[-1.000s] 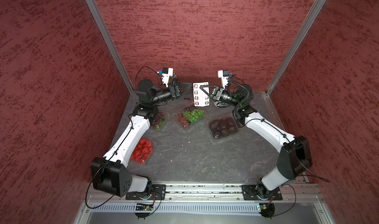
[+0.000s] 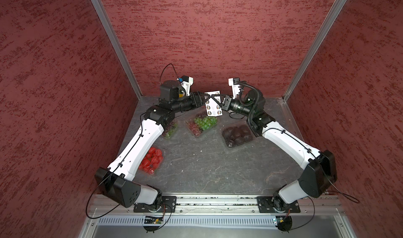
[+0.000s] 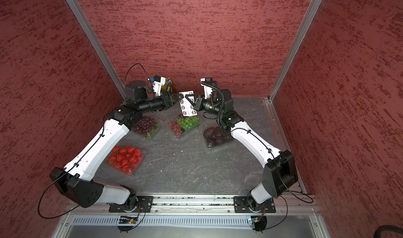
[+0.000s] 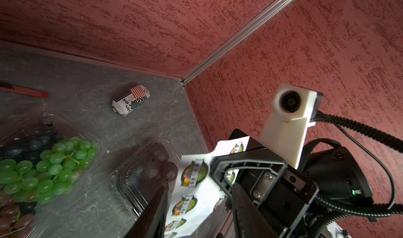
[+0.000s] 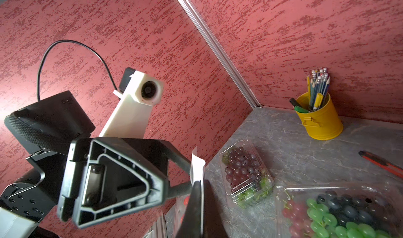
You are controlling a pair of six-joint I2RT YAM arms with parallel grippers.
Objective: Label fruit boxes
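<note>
A white sheet of round fruit labels (image 2: 213, 106) hangs upright between the arms above the table. My right gripper is shut on this sheet. One of its fingers (image 4: 245, 156) lies across the labels in the left wrist view. At the sheet's left edge, my left gripper is part open, its fingers apart with the sheet showing between them. Below stand clear fruit boxes: mixed grapes (image 3: 183, 124), dark grapes (image 3: 145, 126), red strawberries (image 3: 125, 157) and a box of dark round fruit (image 2: 237, 134).
A yellow bucket of pencils (image 5: 322, 120) stands at the back. Near it lies a red cutter (image 5: 384, 164). A small printed packet (image 4: 131, 99) rests at the back right. The front middle of the table is clear.
My left gripper has moved right to the sheet, and its fingers have drawn closer together. The sheet went slightly down with my right gripper.
</note>
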